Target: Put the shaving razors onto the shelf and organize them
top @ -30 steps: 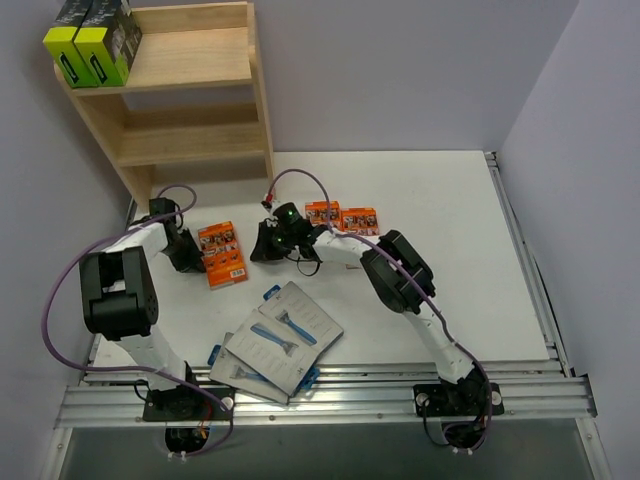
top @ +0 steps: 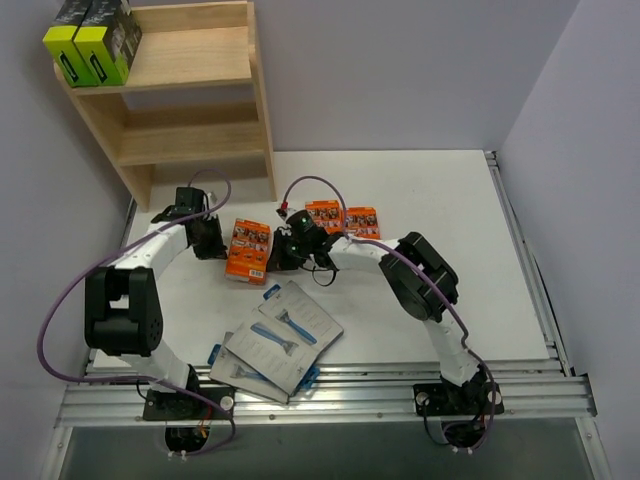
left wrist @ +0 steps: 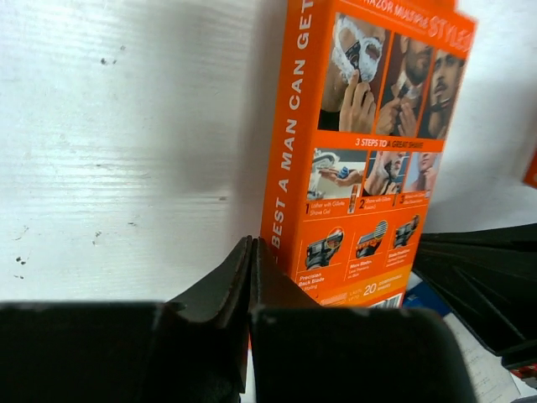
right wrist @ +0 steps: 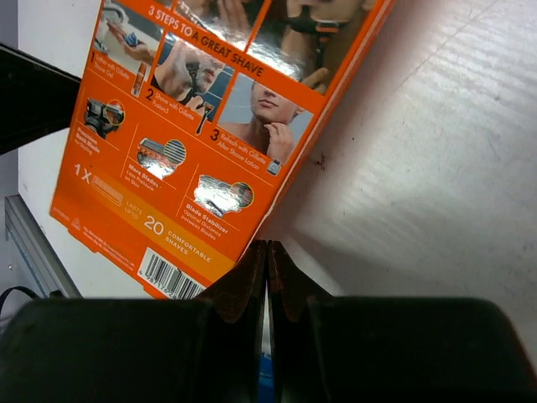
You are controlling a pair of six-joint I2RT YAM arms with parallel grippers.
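An orange razor pack (top: 248, 250) is over the white table below the shelf (top: 190, 135), its printed face up and its long side slightly slanted. On its left, my left gripper (top: 224, 254) is shut, its tips against the pack's spine (left wrist: 289, 134); nothing shows between them. From the right, my right gripper (top: 270, 264) is also shut and empty, its tips close against the pack's edge in the right wrist view. The pack stands between both grippers; whether its underside touches the table cannot be made out. Two more orange packs (top: 323, 212) (top: 361, 222) lie behind the right arm.
Two green-and-black boxes (top: 108, 45) (top: 68, 42) stand at the shelf's upper left. The middle level (top: 190, 135) looks empty. Grey packs with blue brushes (top: 285, 335) overlap at the front. The table's right side is clear.
The orange pack has shifted right and its slant has changed, with its lower end swinging leftward relative to its top. Both grippers have moved right alongside it, remaining on either side.
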